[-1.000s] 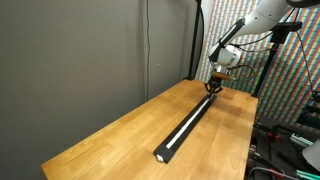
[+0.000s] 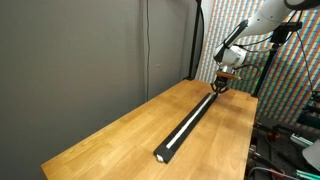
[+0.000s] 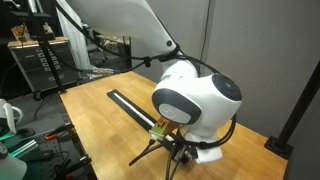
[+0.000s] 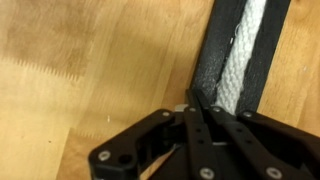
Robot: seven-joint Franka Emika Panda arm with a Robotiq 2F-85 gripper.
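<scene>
A long black channel [image 2: 170, 152] lies on the wooden table with a white rope [image 2: 190, 122] running along its length. In the wrist view the braided rope [image 4: 238, 62] sits between the dark walls of the channel [image 4: 214, 50] and passes out of sight beneath the gripper. My gripper is shut, its tips low over the channel's left wall beside the rope. No rope shows between its fingers, though their undersides are hidden. From exterior view 1, the gripper [image 2: 219, 90] is at the channel's far end; the arm's white body [image 3: 195, 105] hides that end in exterior view 2.
Bare wooden table [image 2: 110, 135] stretches left of the channel, with a grey wall panel [image 2: 90, 70] behind it. Dark equipment with cables [image 2: 285, 150] stands at the near right edge.
The arm has shifted slightly to the right in exterior view 1, the gripper still at the channel's far end. The channel and the visible rope look unmoved.
</scene>
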